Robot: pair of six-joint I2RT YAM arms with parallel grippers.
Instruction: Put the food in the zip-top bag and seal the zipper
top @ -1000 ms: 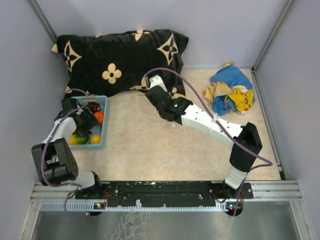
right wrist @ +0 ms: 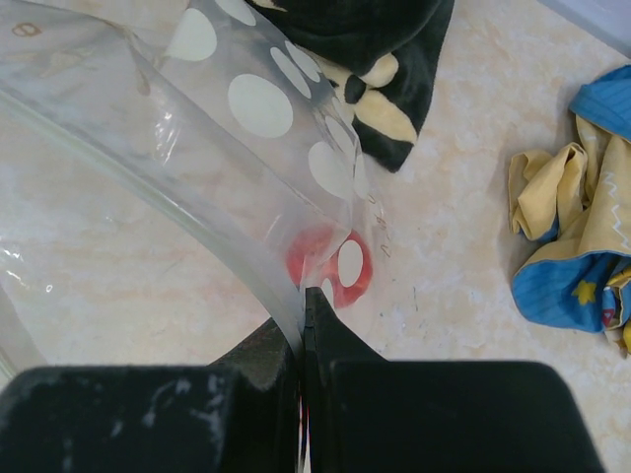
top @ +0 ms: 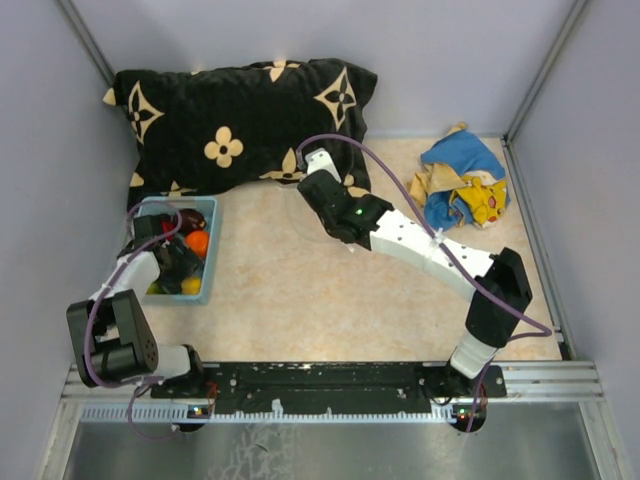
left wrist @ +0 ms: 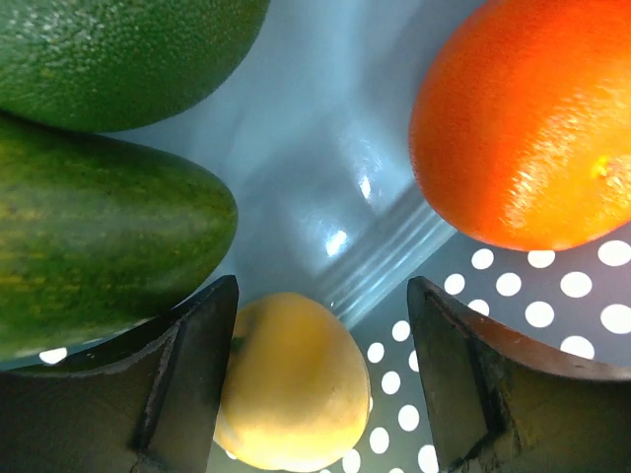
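My left gripper is down in the blue bin (top: 214, 250), fingers parted around a yellow fruit (left wrist: 291, 379); whether they touch it I cannot tell. An orange fruit (left wrist: 518, 123), a dark green cucumber-like vegetable (left wrist: 94, 236) and a green avocado (left wrist: 118, 54) lie beside it. At the table's middle my right gripper is shut on the edge of the clear zip top bag (right wrist: 168, 187), which hangs open with white dots and a red print.
A black patterned cushion (top: 185, 110) lies along the back. A crumpled blue and yellow cloth (top: 465, 180) is at the back right. The table's front middle (top: 290, 310) is clear.
The left arm has shifted about within the bin over the last second. The right arm and the bag have moved very slightly.
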